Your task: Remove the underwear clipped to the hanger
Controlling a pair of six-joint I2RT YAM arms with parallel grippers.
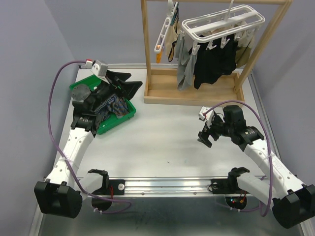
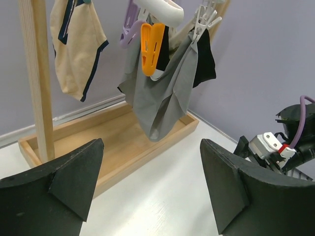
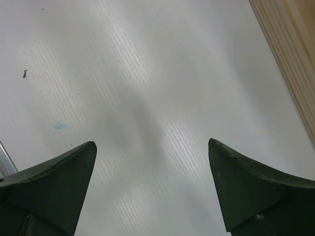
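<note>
Grey underwear [image 1: 186,66] hangs by clips from the white hanger [image 1: 224,23], beside a black piece [image 1: 215,59]. A narrower white hanger [image 1: 162,38] at its left carries a beige piece with dark edging [image 1: 171,40]; the left wrist view shows this beige piece [image 2: 78,54] and the grey underwear [image 2: 160,91] ahead of my fingers. My left gripper [image 1: 132,83] stands open above the basket's right side, left of the rack and touching no cloth. Low over the white table, my right gripper [image 1: 204,140] is open and empty.
A green basket [image 1: 125,116] with dark striped cloth [image 1: 114,107] lies at the left, partly hidden under my left arm. The rack's wooden post [image 1: 146,39] and base [image 1: 194,102] bound the hangers. Mid-table is clear.
</note>
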